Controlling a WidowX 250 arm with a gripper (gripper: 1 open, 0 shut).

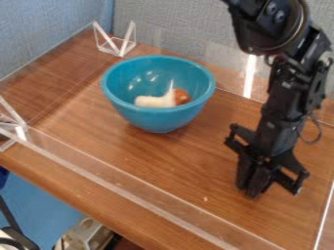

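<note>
A blue bowl (158, 111) stands upright on the wooden table, left of centre toward the back. Inside it lies a white object with an orange-brown end (159, 101), partly hidden by the bowl's wall. My black gripper (255, 181) is low over the table to the bowl's right, apart from it, its fingers close together with nothing visible between them.
White wire-like pieces (113, 37) stand at the back left corner and at the left edge. Clear strips run along the table (156, 176). The front and far left of the table are otherwise bare. A grey padded wall closes the back.
</note>
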